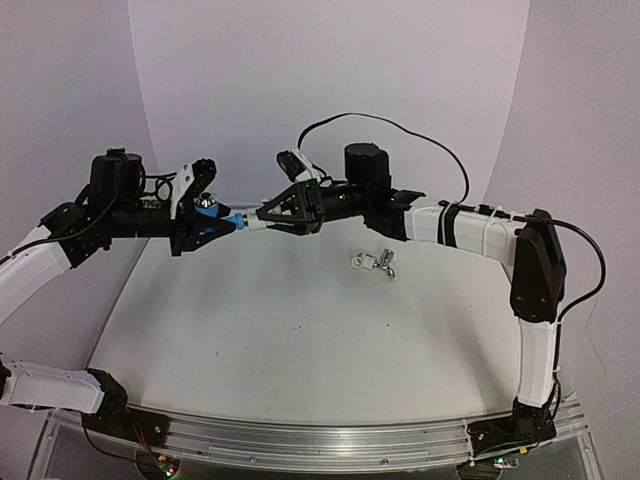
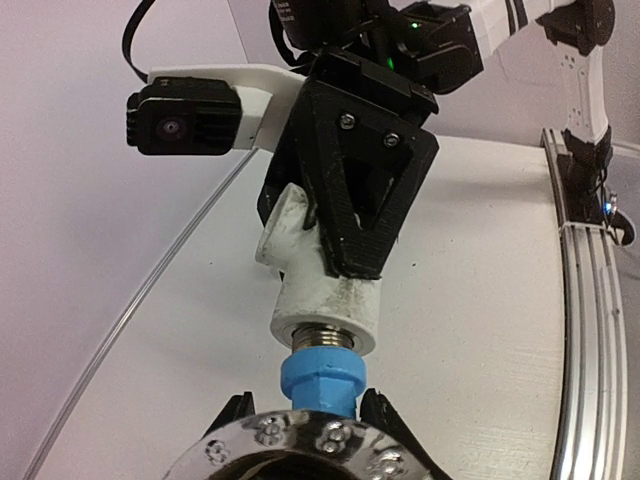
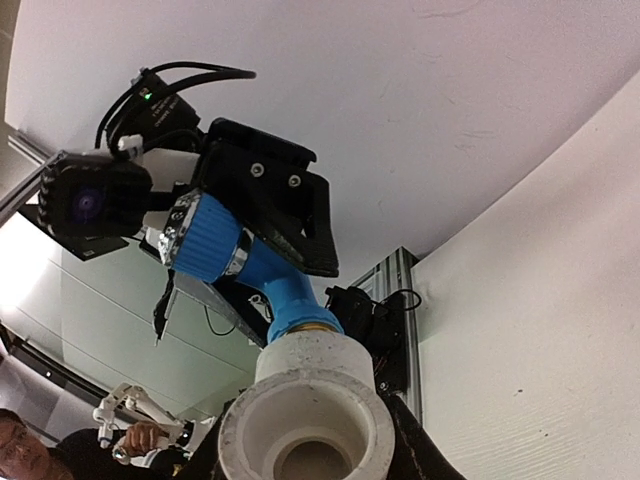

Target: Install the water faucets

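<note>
High above the table, my left gripper [image 1: 234,225] is shut on a blue faucet [image 2: 323,376] with a chrome-rimmed end. Facing it, my right gripper [image 1: 264,217] grips a white branched pipe fitting [image 2: 325,300]. The two parts meet end to end: the faucet's metal thread [image 2: 322,338] points into the fitting's mouth, and a short length of thread shows outside. How deep it sits inside is hidden. In the right wrist view, the fitting's open rim [image 3: 375,440] fills the bottom, with the blue faucet [image 3: 205,238] tilted behind it.
On the table lies another white fitting [image 1: 366,261] with a metal faucet [image 1: 386,262] beside it. Most of the white tabletop [image 1: 300,340] is clear. A metal rail [image 1: 320,442] runs along the front edge, and walls rise at the sides and back.
</note>
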